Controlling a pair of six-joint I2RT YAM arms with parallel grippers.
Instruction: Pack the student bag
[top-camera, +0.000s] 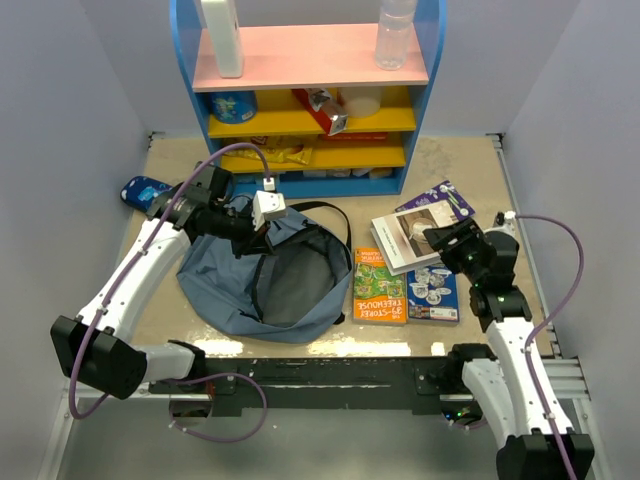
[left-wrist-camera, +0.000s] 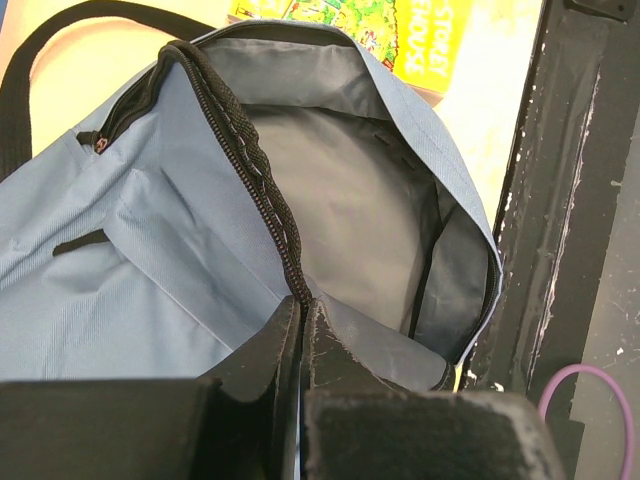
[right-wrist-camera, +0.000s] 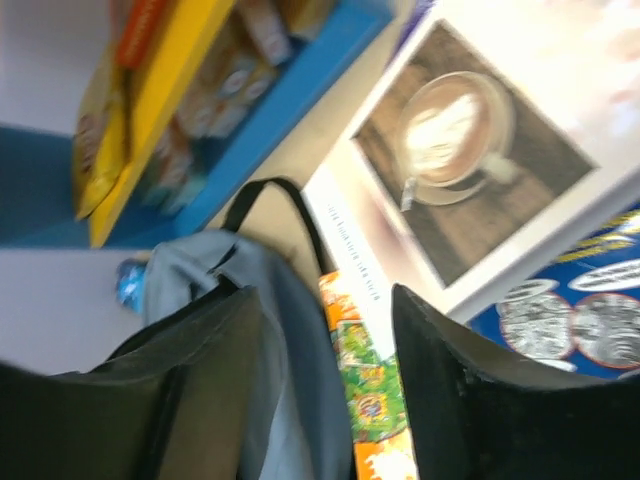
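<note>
The grey-blue student bag (top-camera: 220, 288) lies on the left of the floor with its mouth spread and its grey inside (left-wrist-camera: 335, 190) showing. My left gripper is shut on the zipper edge of that mouth. At the right, a white book with a coffee-cup cover (top-camera: 412, 238) rests partly over a purple book (top-camera: 455, 198) and a blue book (top-camera: 433, 300). An orange-green book (top-camera: 380, 290) lies between these and the bag. Just above the white book's right side hangs my right gripper, its fingers apart and nothing between them.
Behind stands a blue shelf unit (top-camera: 428, 110) with yellow boards, holding packets, a blue tin (top-camera: 234, 106) and a clear bottle (top-camera: 395, 35). A blue pouch (top-camera: 144, 192) sits at the far left. Bare floor remains around the books.
</note>
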